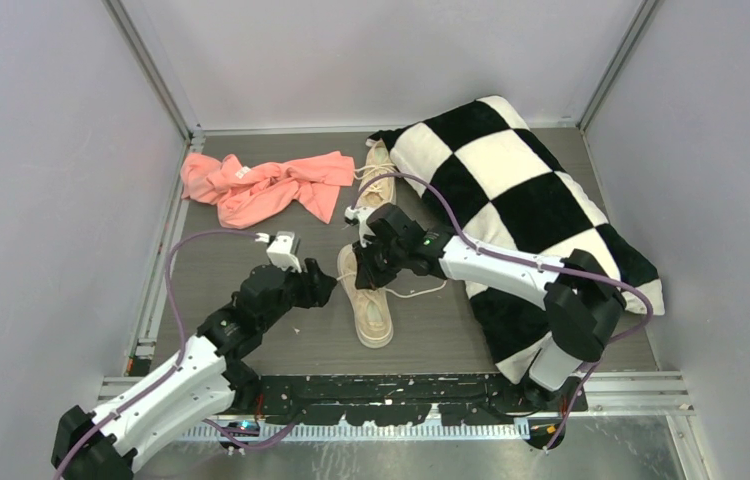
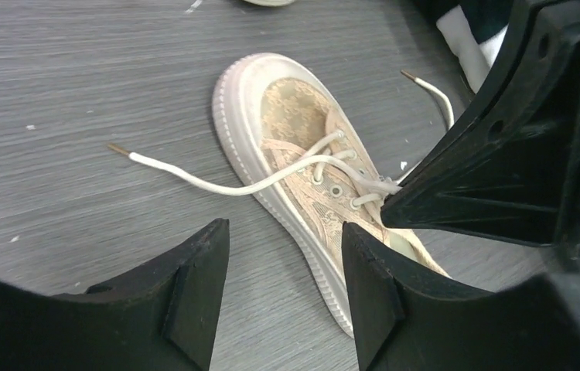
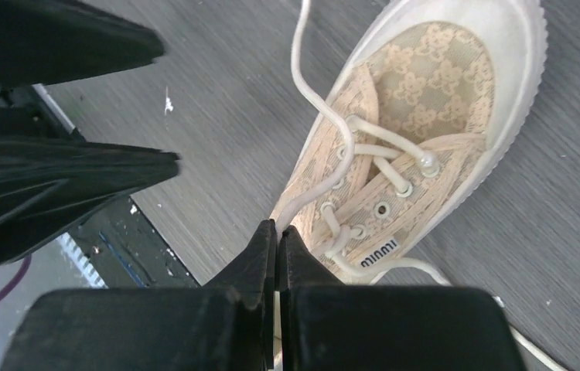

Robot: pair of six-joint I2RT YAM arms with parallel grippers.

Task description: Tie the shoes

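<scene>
The near beige shoe (image 1: 373,318) lies on the table, its toe (image 2: 267,100) facing away in the left wrist view. My right gripper is shut on a white lace (image 3: 320,188) above the shoe's lacing. That lace's free end (image 2: 194,180) reaches out over the table to the left, and the other lace (image 1: 416,293) lies to the right of the shoe. Left of the shoe, my left gripper stands open, nothing between its fingers. A second shoe (image 1: 379,189) sits farther back, partly hidden by the pillow and right arm.
A checkered pillow (image 1: 506,165) fills the right side, lying against the back shoe. A pink cloth (image 1: 266,185) is at the back left. Bare table (image 1: 201,270) shows left of the near shoe.
</scene>
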